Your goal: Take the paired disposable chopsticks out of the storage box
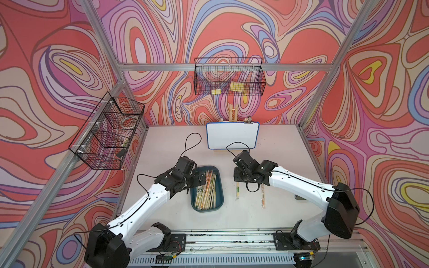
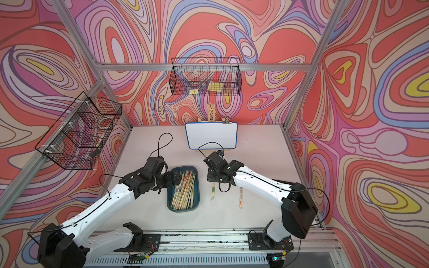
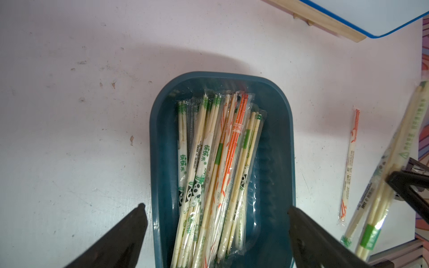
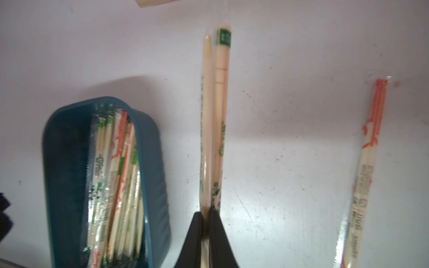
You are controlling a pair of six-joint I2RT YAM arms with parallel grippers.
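Note:
The blue storage box holds several wrapped chopstick pairs, some with green and panda prints, others red-orange. Above them my left gripper stands open, its fingers apart near the two long walls with nothing between. Right of the box, my right gripper is shut on a pale wrapped chopstick pair with a green band, pointing away from the fingers. Close behind it shows a second green-and-panda pack; whether that one is held too or lies on the table, I cannot tell. A red-orange wrapped pair lies farther right on the table.
A whiteboard on a wooden stand is at the back of the table. Wire baskets hang on the left and rear frame. Bare table lies behind the right arm.

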